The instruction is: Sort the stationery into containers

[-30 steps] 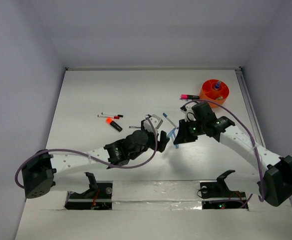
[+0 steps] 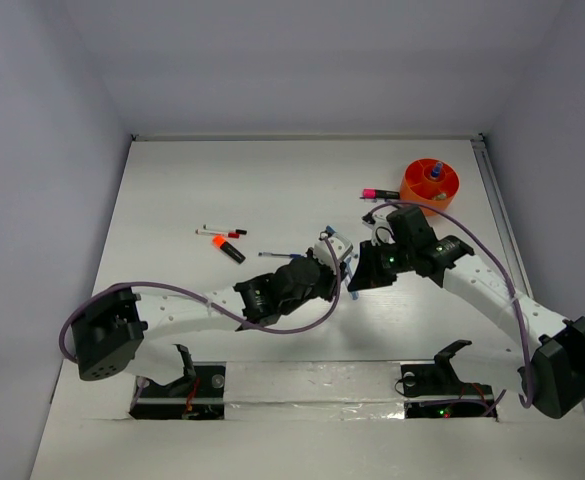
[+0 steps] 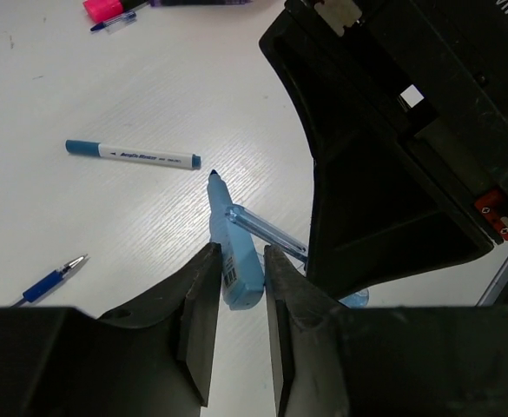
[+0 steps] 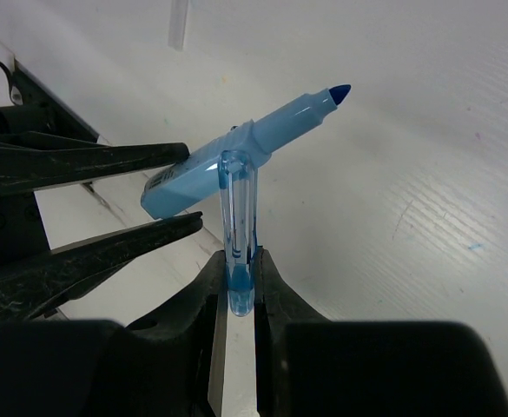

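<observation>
A light blue marker [image 3: 236, 252] with a dark blue tip is held at its lower end by my left gripper, which is shut on it. My right gripper is shut on a clear blue cap [image 4: 239, 217] that crosses the marker's upper part. Both grippers [image 2: 330, 265] [image 2: 362, 265] meet over the right-middle of the table. A white marker [image 3: 145, 156] with teal ends and a blue pen [image 3: 45, 282] lie on the table. The orange round container [image 2: 429, 200] stands at the back right.
A pink highlighter [image 2: 380, 194] lies left of the container. An orange-capped marker [image 2: 228, 248] and several thin pens [image 2: 222, 231] lie on the left. The back middle of the table is clear.
My left gripper has moved right to the light blue marker and closed on it. The right gripper has stayed about in place.
</observation>
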